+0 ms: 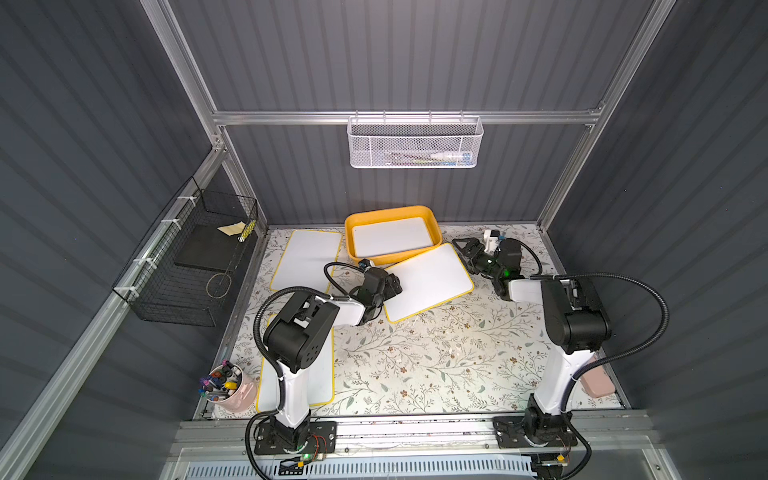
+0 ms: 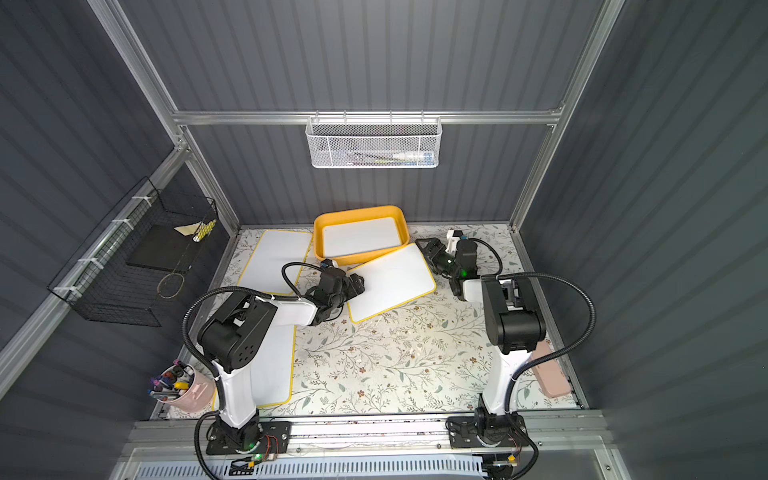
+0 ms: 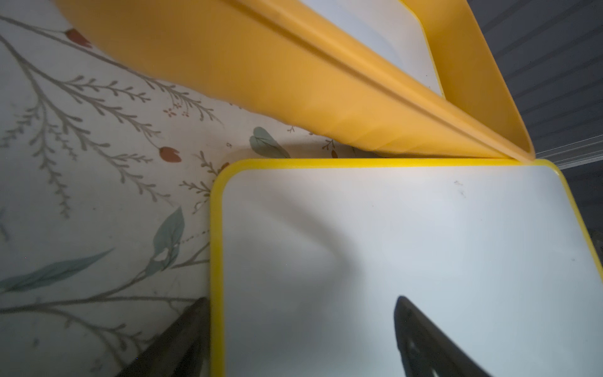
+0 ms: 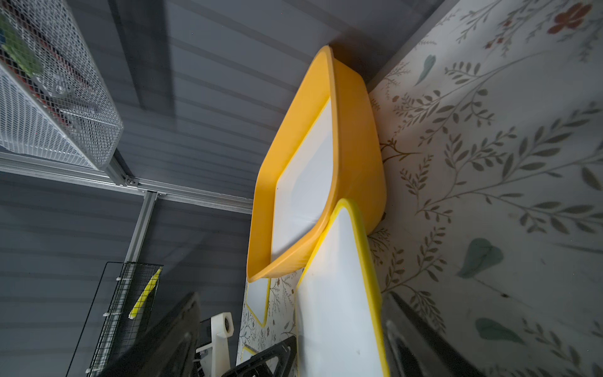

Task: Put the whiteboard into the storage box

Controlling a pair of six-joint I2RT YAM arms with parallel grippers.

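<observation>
A white whiteboard (image 1: 429, 281) with a yellow edge lies tilted in front of the orange storage box (image 1: 394, 258); its far edge meets the box's near rim. Inside the box a white board (image 1: 392, 237) lies flat. At the whiteboard's left end my left gripper is open, its fingers (image 3: 433, 342) spread, with the left edge in the gap between them. My right gripper stands open at the right end. In the right wrist view, the board's raised corner touches the box rim and its yellow edge runs close beside the right-hand finger (image 4: 411, 339).
More white boards lie on the left, one at the back (image 1: 308, 257) and one nearer (image 1: 320, 372), partly under the left arm. A pink pen cup (image 1: 240, 393) stands front left. A mesh basket (image 1: 416, 145) hangs above the box. The front middle is clear.
</observation>
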